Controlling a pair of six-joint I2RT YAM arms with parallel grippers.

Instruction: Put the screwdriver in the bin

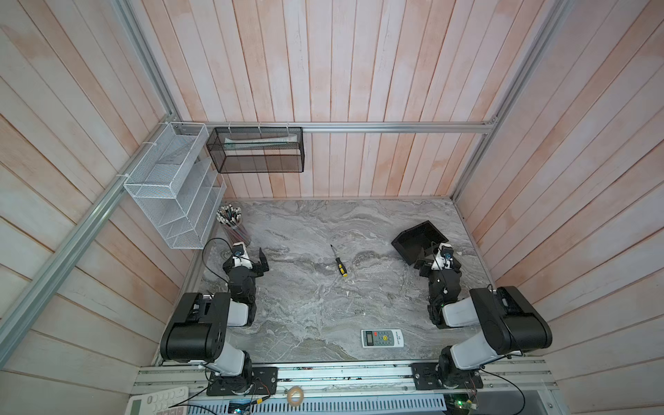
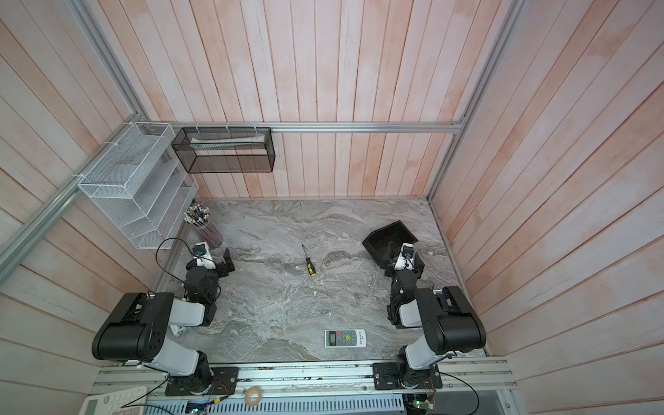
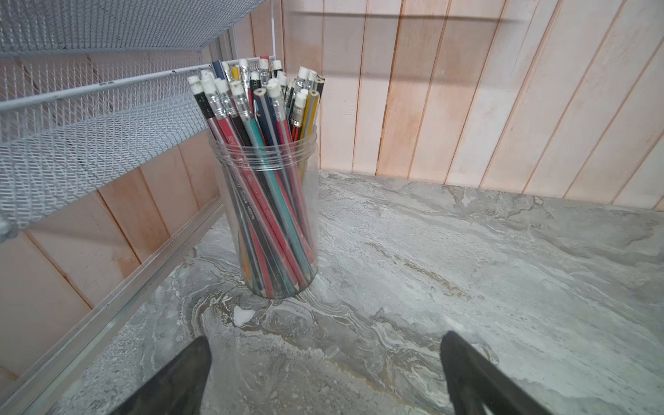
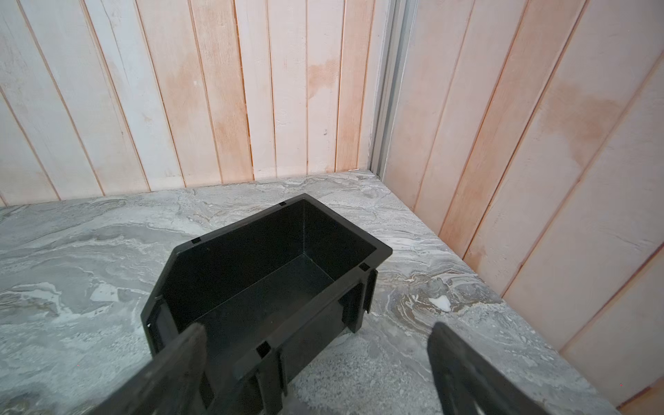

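A black-and-yellow screwdriver (image 1: 340, 265) lies alone near the middle of the marble table, its thin shaft pointing to the back; the top right view shows the same screwdriver (image 2: 310, 266). Toward the back right stands the black bin (image 4: 304, 307), and its inside looks empty in the right wrist view. My right gripper is open just in front of the bin, its fingers well apart and nothing between them. On the left side of the table my left gripper also has its fingers spread, with only bare table between them. Both are far from the screwdriver.
A clear jar of pencils (image 3: 269, 207) stands ahead of the left gripper, beside white mesh shelves (image 1: 176, 186). A black mesh basket (image 1: 256, 150) hangs on the back wall. Near the front edge lies a grey-white handheld device (image 1: 381, 338). Around the screwdriver the table is clear.
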